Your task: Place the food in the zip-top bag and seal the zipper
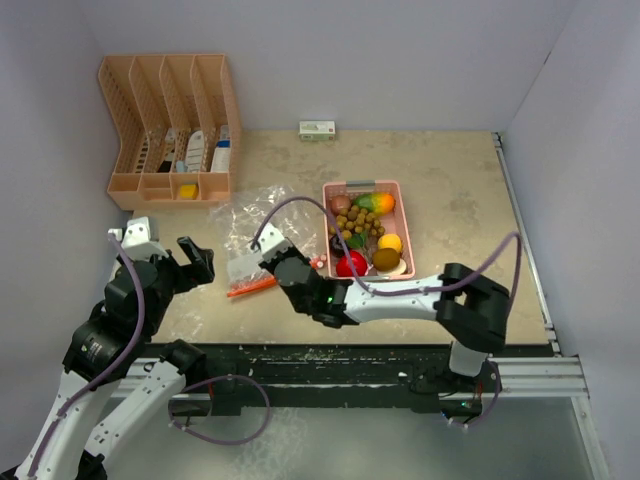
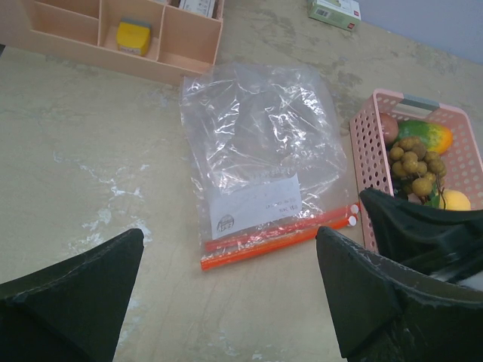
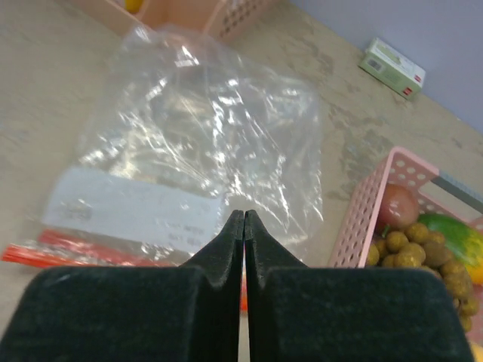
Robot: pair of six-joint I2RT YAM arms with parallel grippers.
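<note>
A clear zip-top bag (image 2: 260, 139) with a white label lies flat on the table, its orange zipper edge (image 2: 264, 247) toward the front. In the right wrist view my right gripper is shut, fingertips together with nothing between them. Part of the zipper edge (image 3: 45, 258) shows past those fingers, outside them; the rest is covered by the gripper. My left gripper stands open and empty to the left of the bag in the top view. Assorted play food, with a red tomato-like piece (image 1: 351, 264) and brown clustered fruit (image 2: 417, 166), fills the pink basket (image 2: 366, 143).
A peach divided organizer (image 1: 150, 190) stands at the back left, close behind the bag. A small green-and-white box (image 1: 317, 130) sits against the back wall. Bare table (image 1: 455, 215) lies right of the basket.
</note>
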